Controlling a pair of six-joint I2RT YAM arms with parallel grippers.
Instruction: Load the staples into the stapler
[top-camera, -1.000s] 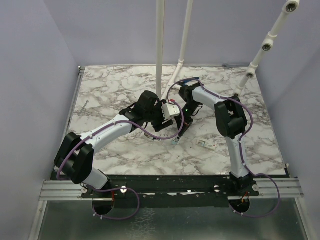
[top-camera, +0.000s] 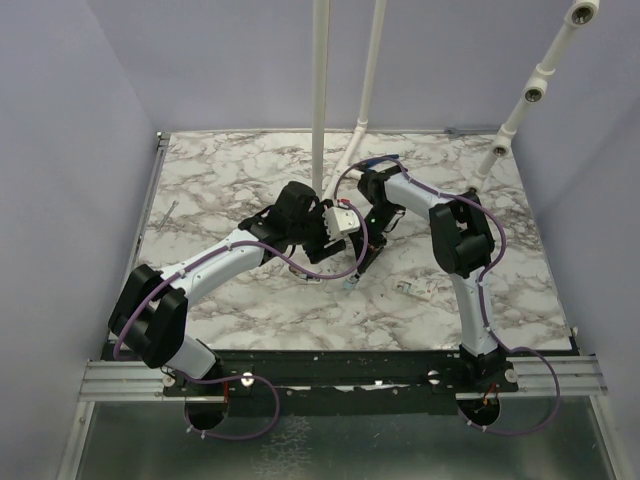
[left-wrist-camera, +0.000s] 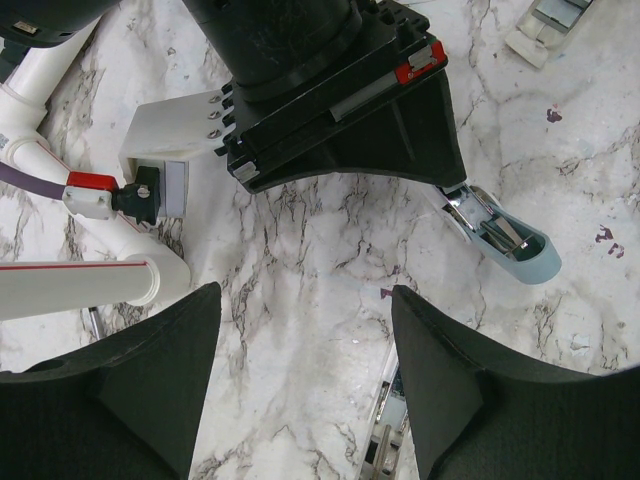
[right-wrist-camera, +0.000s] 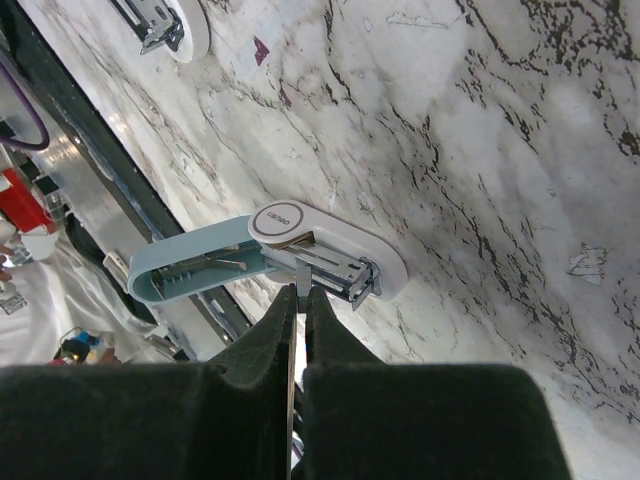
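An opened stapler lies on the marble table; its pale teal handle (right-wrist-camera: 190, 263) is swung out from the white base (right-wrist-camera: 370, 245), and the metal staple channel (right-wrist-camera: 325, 268) is exposed. My right gripper is shut, its fingertips right at that channel; touching or just above, I cannot tell. The left wrist view shows the stapler's teal end (left-wrist-camera: 535, 262) poking out below the right gripper, which hides the rest. Off to the left of the stapler, my left gripper hangs open with only tabletop between its fingers. A small grey metal piece, likely a staple strip, can be made out between my right gripper's fingertips.
Another stapler-like piece with metal parts (left-wrist-camera: 385, 430) lies below the left gripper's right finger. A further pale one (top-camera: 410, 289) lies right of the opened stapler. White pipes (top-camera: 320, 90) stand behind the arms. The front of the table is clear.
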